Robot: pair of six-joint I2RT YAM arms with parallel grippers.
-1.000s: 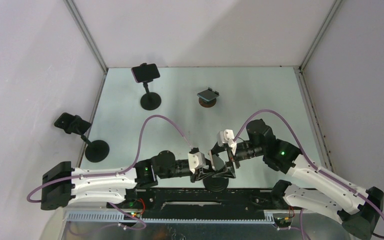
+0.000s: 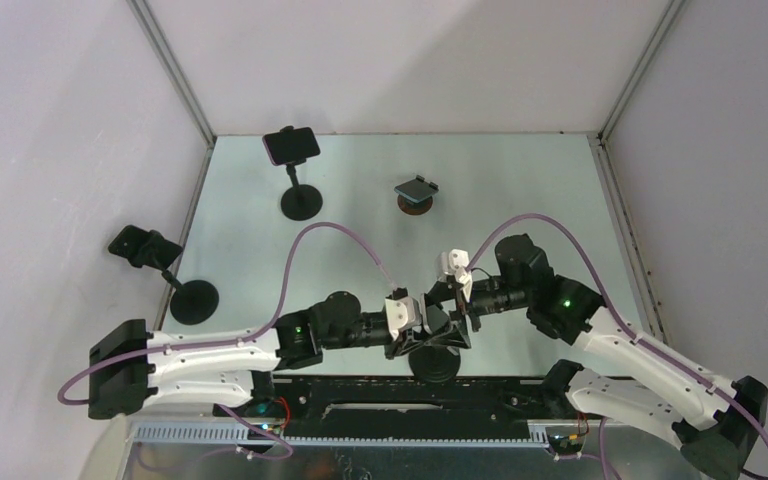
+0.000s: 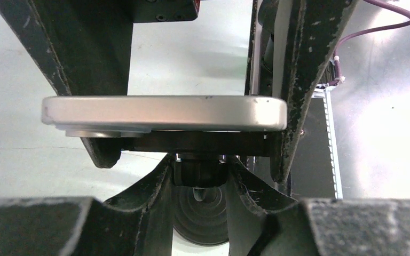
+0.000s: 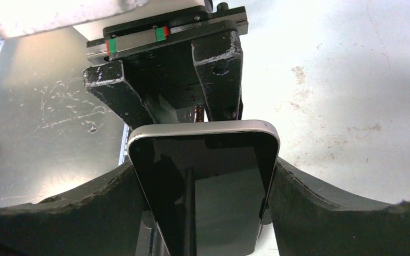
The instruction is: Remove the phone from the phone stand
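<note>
A silver-edged phone (image 4: 219,213) with a dark, glossy screen stands between the fingers of my right gripper. Those fingers lie close along both its sides; whether they press on it cannot be told. In the left wrist view the phone (image 3: 165,113) shows edge-on above the black clamp (image 3: 192,142) of its stand. My left gripper is shut on the stand's neck (image 3: 199,172), just under the clamp. Below that shows the round black stand base (image 3: 200,216). From the top, both grippers meet over this base (image 2: 434,365), hiding most of the phone.
A stand with a phone (image 2: 291,146) is at the back left, another stand with a phone (image 2: 146,246) at the left edge. A low brown-based stand (image 2: 416,203) holds a phone at the back middle. The right part of the table is clear.
My left gripper and the stand base have shifted slightly right and toward the back. The right gripper's wrist has also moved a little toward the back. The other stands are unmoved.
</note>
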